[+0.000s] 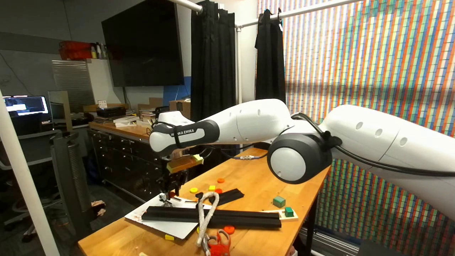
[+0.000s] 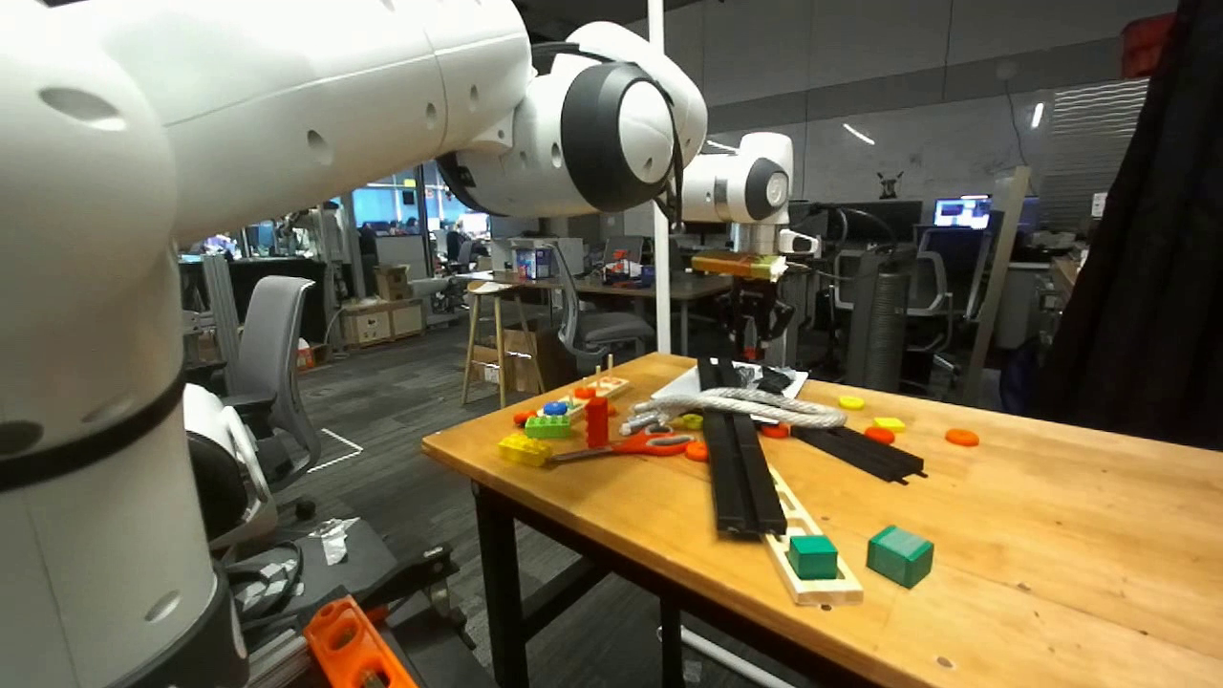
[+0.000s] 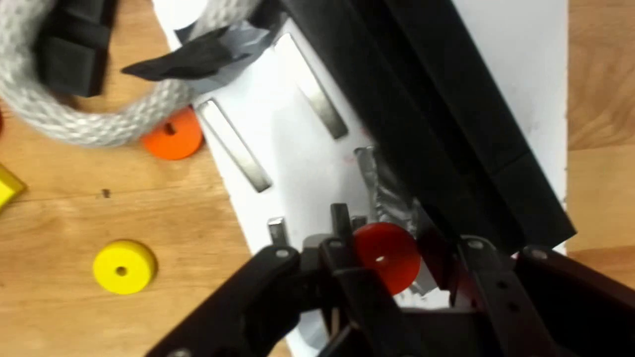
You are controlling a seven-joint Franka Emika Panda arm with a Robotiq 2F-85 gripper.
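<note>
A red disc (image 3: 388,257) fills the gap between the fingertips of my gripper, touching both sides in the wrist view. The gripper is part open and still moving on it. Below is a white board (image 3: 297,160) with metal strips; a long black rail (image 3: 411,107) lies across it beside the fingers. From exterior view 1, my gripper (image 1: 170,192) hangs low over the board's far left part, and the red shows at its tips. Exterior view 2 shows the gripper (image 2: 751,344) at the board's far end. Any small gap between disc and board is hard to judge.
A grey rope (image 3: 119,122) loops over the rail. An orange disc (image 3: 172,136) and a yellow disc (image 3: 125,267) lie on the table behind the board. Scissors (image 1: 219,245) lie near the front. The table's back right (image 1: 256,170) is clear.
</note>
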